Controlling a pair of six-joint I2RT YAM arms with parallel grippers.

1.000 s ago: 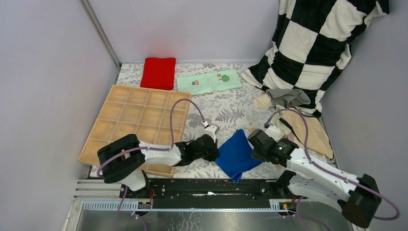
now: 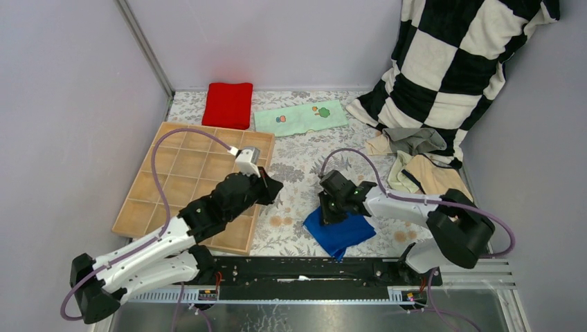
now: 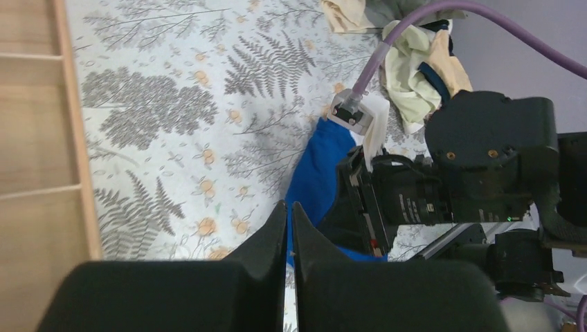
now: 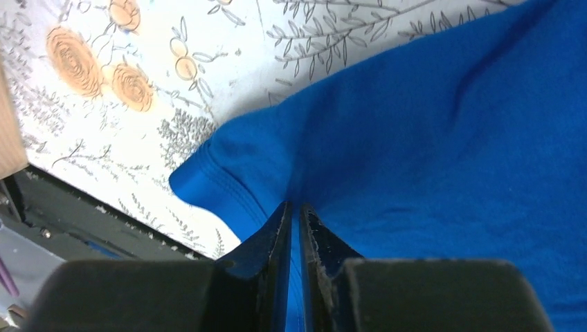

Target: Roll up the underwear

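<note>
The blue underwear (image 2: pixel 340 236) lies as a flat folded piece on the patterned table, a seamed corner poking out at its front edge. Over its upper part is my right gripper (image 2: pixel 324 213), hiding some of the cloth. In the right wrist view, the right fingertips (image 4: pixel 296 209) are a narrow gap apart, with blue cloth showing below and between them; no cloth is visibly pinched. My left gripper (image 2: pixel 279 196) is away to the left of the underwear, over the tray's edge. Its fingers meet in the left wrist view, with nothing seen between them.
A wooden compartment tray (image 2: pixel 164 131) fills the left side, empty where visible. Behind lie a folded red cloth (image 2: pixel 228 105) and a green printed cloth (image 2: pixel 301 118). Beige and grey garments (image 2: pixel 415 140) and a checkered blanket (image 2: pixel 443 66) take up the right. Mid-table is clear.
The left gripper, a second ago at the underwear's left edge, is now further to the left, over the tray's edge. My right gripper has moved left from the underwear's right side onto its upper part.
</note>
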